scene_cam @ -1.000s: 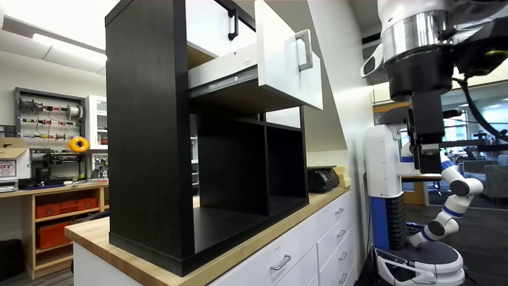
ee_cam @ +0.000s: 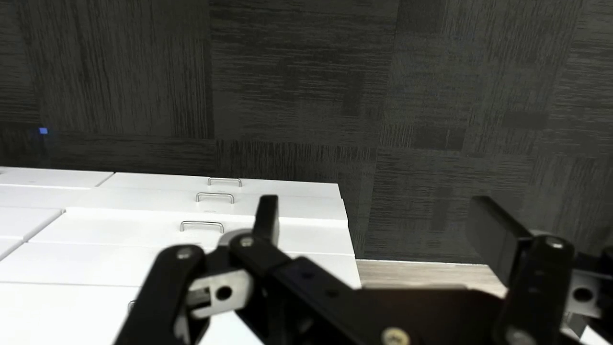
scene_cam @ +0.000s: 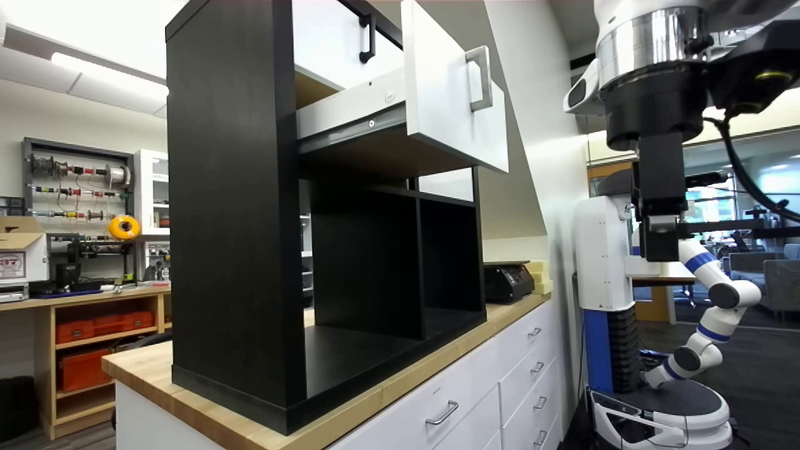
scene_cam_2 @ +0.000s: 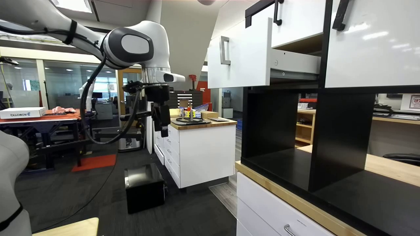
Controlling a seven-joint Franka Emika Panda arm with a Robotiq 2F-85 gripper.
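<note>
My gripper is open, its two black fingers wide apart with only dark carpet and white drawer fronts showing beyond them in the wrist view. In exterior view 1 the gripper (scene_cam: pixel 661 251) hangs pointing down, well to the right of a black cabinet (scene_cam: pixel 229 210). A white upper drawer (scene_cam: pixel 450 90) with a grey handle (scene_cam: pixel 480 79) stands pulled out of that cabinet. Exterior view 2 shows the gripper (scene_cam_2: pixel 163 131) left of the same drawer (scene_cam_2: pixel 240 59), lower than it and apart from it.
Below the cabinet runs a wooden counter (scene_cam: pixel 360 409) over white drawers with metal handles. A black scale-like device (scene_cam: pixel 510 281) stands at its far end. A black box (scene_cam_2: pixel 144 188) sits on the floor. Around my gripper the air is free.
My arm and gripper have shifted slightly left and up in exterior view 1, toward the cabinet side. The open drawer has stayed where it was.
</note>
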